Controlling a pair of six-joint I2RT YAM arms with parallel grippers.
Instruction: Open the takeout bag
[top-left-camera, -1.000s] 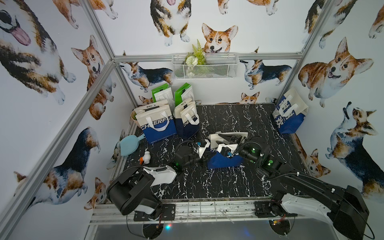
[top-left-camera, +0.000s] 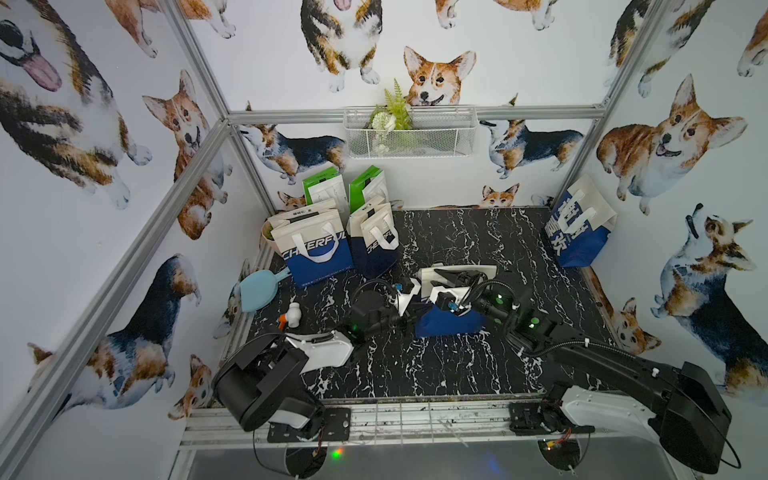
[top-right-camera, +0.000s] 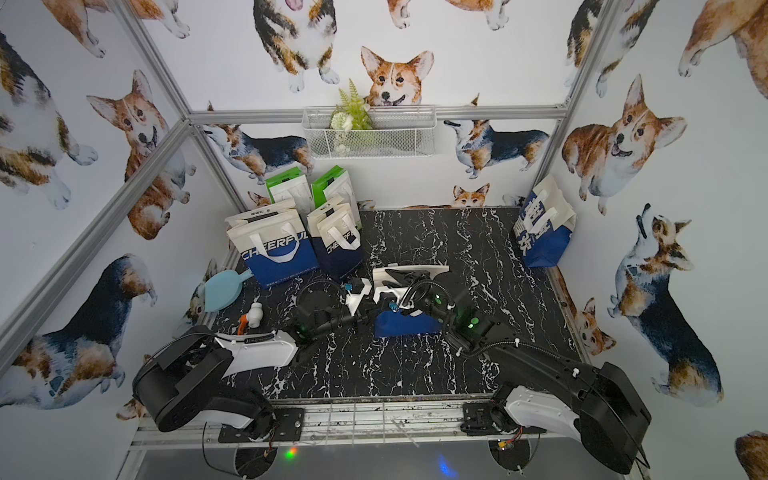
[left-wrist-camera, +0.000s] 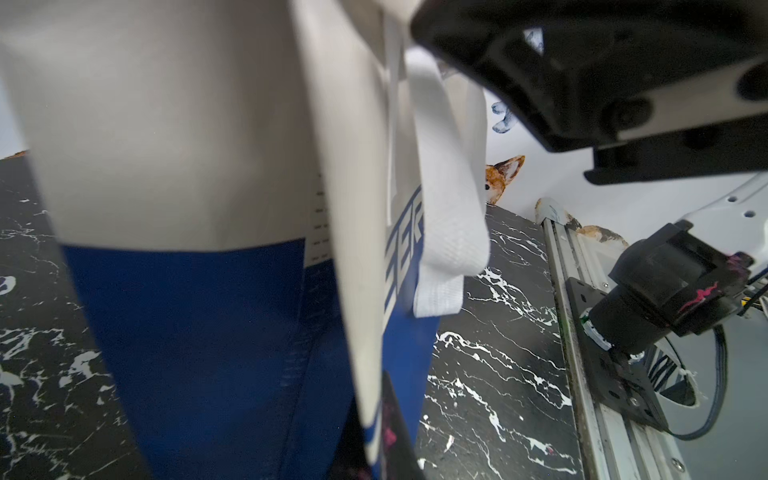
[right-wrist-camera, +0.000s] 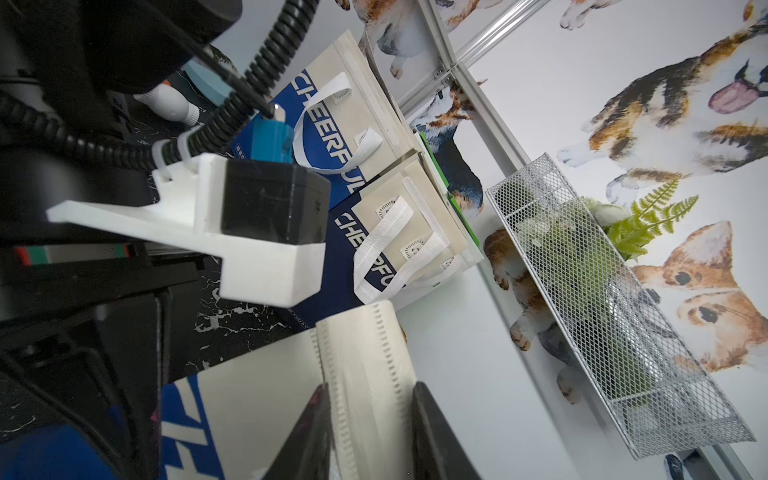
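A blue and cream takeout bag (top-left-camera: 448, 321) stands upright near the middle of the table, its top partly hidden by my right arm. In the left wrist view, the cream side edge of the bag (left-wrist-camera: 216, 344) runs down between the fingertips of my left gripper, which is shut on that thin edge. A white strap handle (left-wrist-camera: 448, 232) hangs at the bag's front. In the right wrist view, my right gripper is open, with one finger on each side of the cream top rim (right-wrist-camera: 364, 352). Gaps to the rim are hard to judge.
Several other bags, including a CHEERFUL bag (top-left-camera: 316, 244), stand at the back left. Another blue and white bag (top-left-camera: 580, 224) is by the right wall. A light blue paddle (top-left-camera: 258, 289) and a white-orange toy (top-left-camera: 290, 316) lie left. The back middle of the table is clear.
My right arm has shifted slightly up and left in the top left view. The left arm and the bag look nearly unmoved.
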